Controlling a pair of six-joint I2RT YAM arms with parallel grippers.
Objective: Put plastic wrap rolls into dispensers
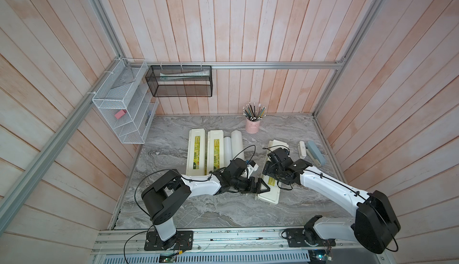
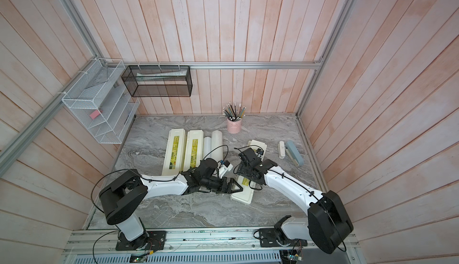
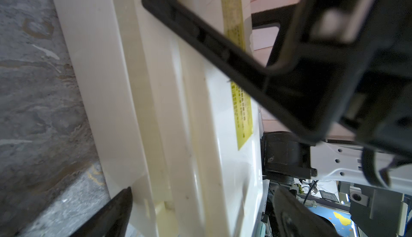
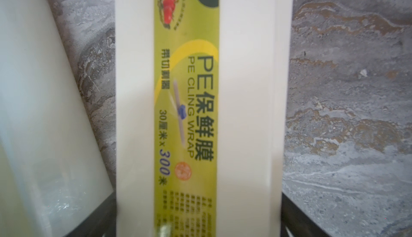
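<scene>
A white cling wrap dispenser [image 1: 270,194] with a yellow label [image 4: 186,104] lies slightly askew on the table's right half. My open left gripper [image 1: 258,185] is low at its near part; in the left wrist view its fingers flank the white body. My right gripper [image 1: 270,168] is open directly over that dispenser, as the right wrist view shows. Two more dispensers [image 1: 196,151] [image 1: 215,151] lie side by side on the left, with two bare rolls [image 1: 236,144] [image 1: 228,151] just right of them.
A pink pencil cup [image 1: 252,126] stands at the back. A small white item [image 1: 301,149] and a blue case [image 1: 315,151] lie at the right. Wire shelves [image 1: 122,106] hang at the left. The front table strip is mostly clear.
</scene>
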